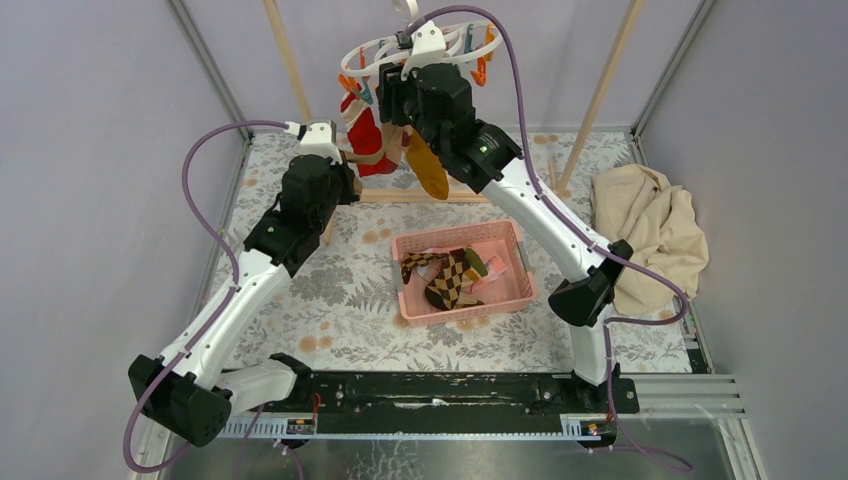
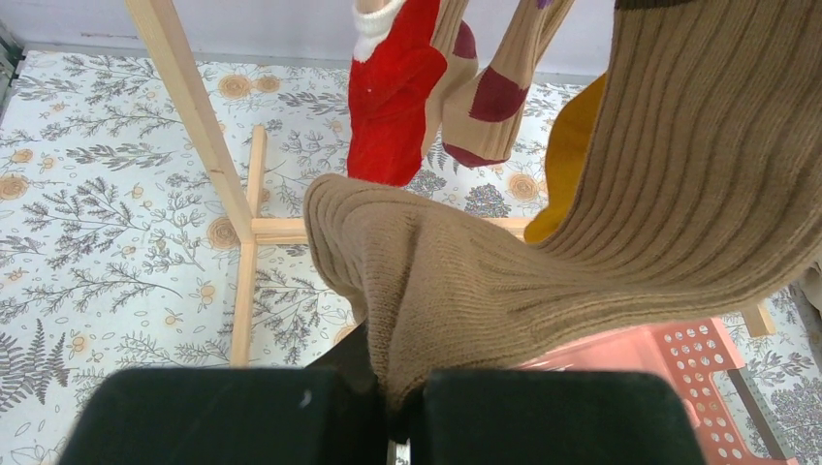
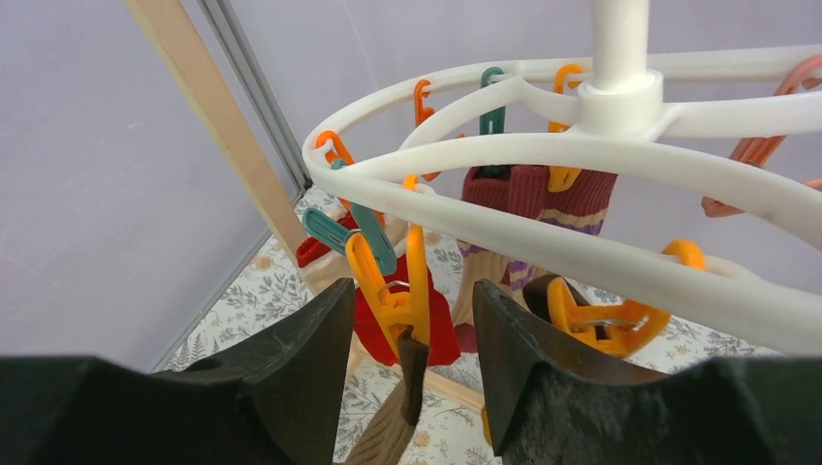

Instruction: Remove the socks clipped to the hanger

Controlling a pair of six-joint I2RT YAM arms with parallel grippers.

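The white round hanger [image 3: 543, 150] carries colored clips with socks below it. A brown ribbed sock [image 2: 504, 281] stretches from an orange clip [image 3: 397, 281] down to my left gripper, which is shut on its toe end. Around that orange clip stands my right gripper, its fingers part open and apart from the clip, one on either side. Other socks hang from the hanger: a red and white one [image 2: 393, 97], a beige one with maroon patches [image 2: 499, 92] and a mustard one [image 1: 427, 165].
Below the hanger is a pink basket [image 1: 400, 245] with checkered socks [image 1: 447, 285] in it. A beige cloth [image 1: 650, 235] lies at the right. Wooden stand poles [image 1: 610, 95] rise on both sides. Another orange clip [image 3: 620, 320] sits close to my right fingers.
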